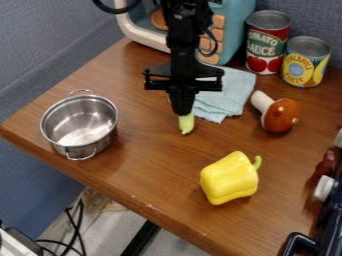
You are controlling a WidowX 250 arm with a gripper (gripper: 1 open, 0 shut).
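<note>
My black gripper points down at the upper middle of the table, over a pale yellow-green elongated object that hangs or stands beneath its fingertips; whether the fingers are closed on it is hard to tell. A light blue cloth lies just behind and to the right. A steel pot sits at the left, and a yellow pepper lies at the front right.
A toy mushroom lies at the right, before a tomato sauce can and a yellow can. A teal appliance stands behind. Dark items line the right edge. The front middle of the table is clear.
</note>
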